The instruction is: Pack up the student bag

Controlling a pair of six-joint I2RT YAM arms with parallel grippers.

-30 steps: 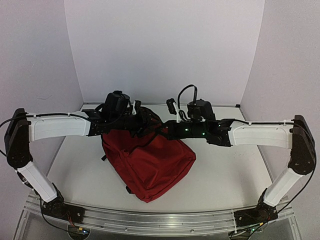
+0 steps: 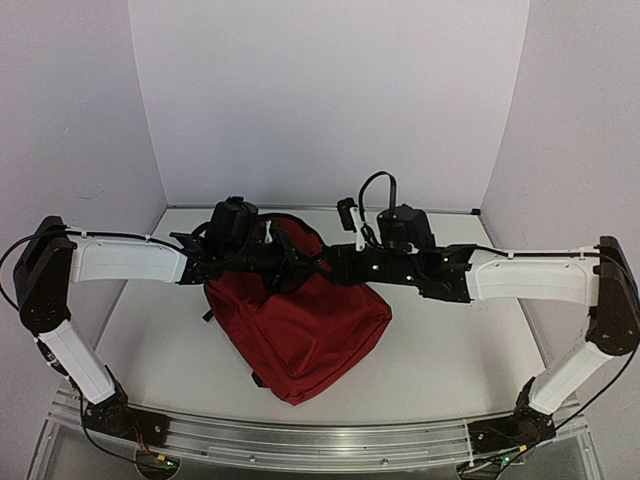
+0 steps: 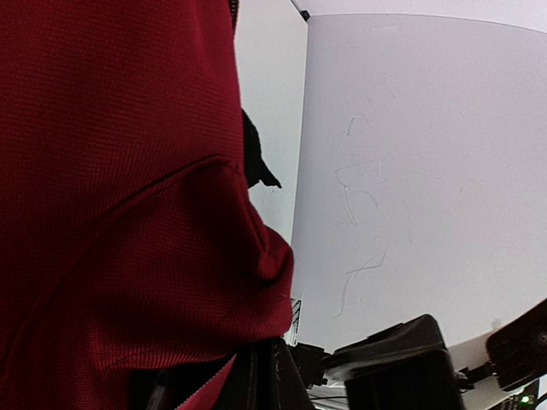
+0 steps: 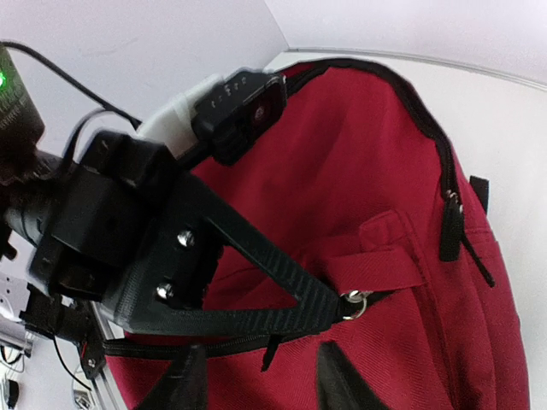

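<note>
The red bag [image 2: 310, 340] lies on the table beneath both arms. In the right wrist view my left gripper comes in from the left, its tip against a metal zipper slider [image 4: 357, 299] on the bag's front. It looks shut on the black zipper pull [image 4: 271, 352], whose loose end hangs below the finger. The left wrist view shows its fingers close together at the bottom, beside red cloth. My right gripper is open; its blurred fingertips stand apart over the front panel, with nothing held between them.
Another black zipper pull [image 4: 450, 226] hangs on the bag's upper zipper, at the right side. Both grippers are very close together above the bag. Bare table [image 2: 460, 350] lies to the right, and walls stand at the back and sides.
My left arm has come down and slightly toward the front edge. The right arm has shifted a little to the right and frontward. The bag has stayed in about the same place.
</note>
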